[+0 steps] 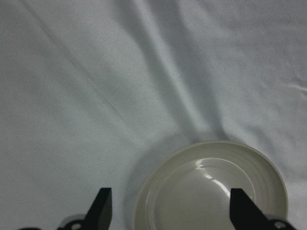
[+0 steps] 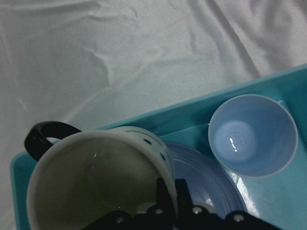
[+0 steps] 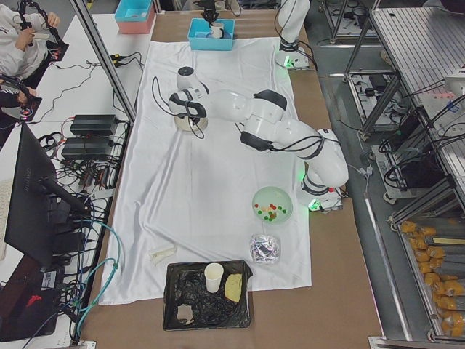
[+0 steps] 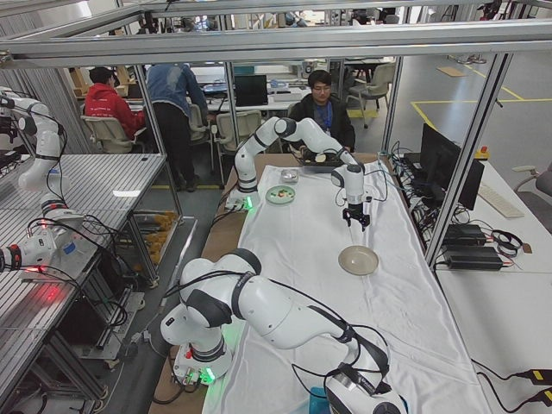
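My left gripper stands open above the white cloth, just beside a beige plate [image 1: 211,191], with nothing between its fingers; the plate also shows in the camera right view [image 4: 358,260]. My right gripper is shut on the near rim of a beige cup [image 2: 96,177] with a black handle. The cup is over a blue bin [image 2: 259,196] that holds a blue plate [image 2: 208,179] and a light blue cup [image 2: 252,136].
At the other end of the table are a green plate [image 3: 272,205] with small coloured pieces, a foil container [image 3: 264,249] and a black tray [image 3: 185,291] with a paper cup. The middle of the cloth is mostly clear.
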